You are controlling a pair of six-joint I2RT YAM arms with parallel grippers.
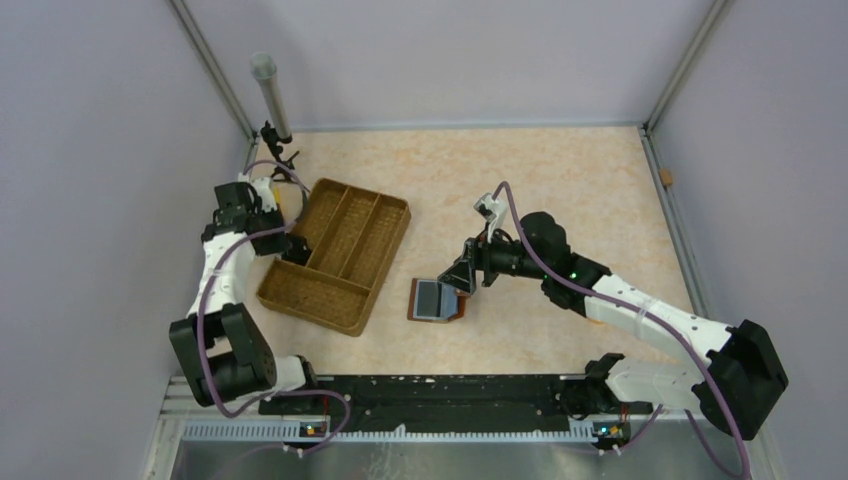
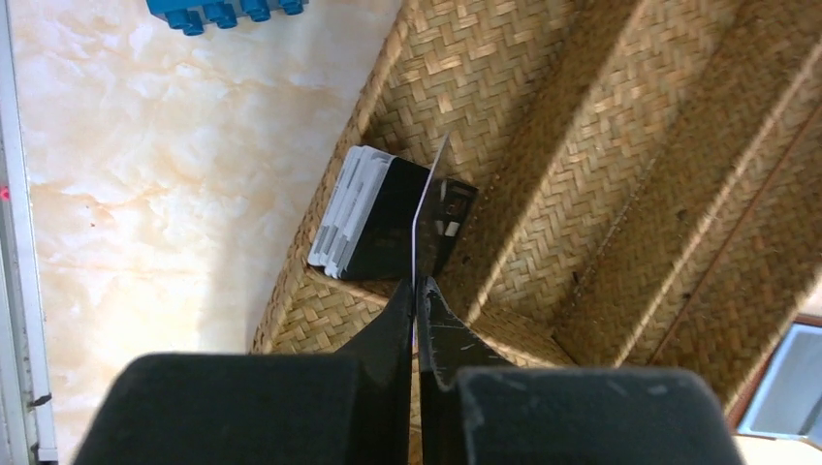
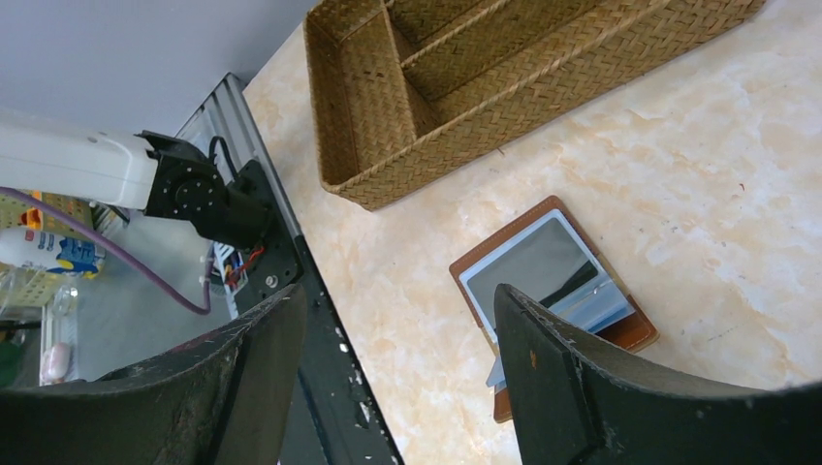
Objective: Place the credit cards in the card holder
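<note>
My left gripper is shut on a thin card [image 2: 426, 199], held upright on edge above a stack of cards [image 2: 373, 218] in the left compartment of the woven tray [image 1: 350, 319]. The card holder [image 3: 519, 252] [image 1: 428, 300], a brown-edged flat case with a clear window, lies on the table right of the tray. My right gripper stands open over it with nothing between its fingers.
A blue toy block [image 2: 223, 10] lies beside the tray at the left. A lamp stand [image 1: 272, 100] rises at the back left. The table is clear at the back right.
</note>
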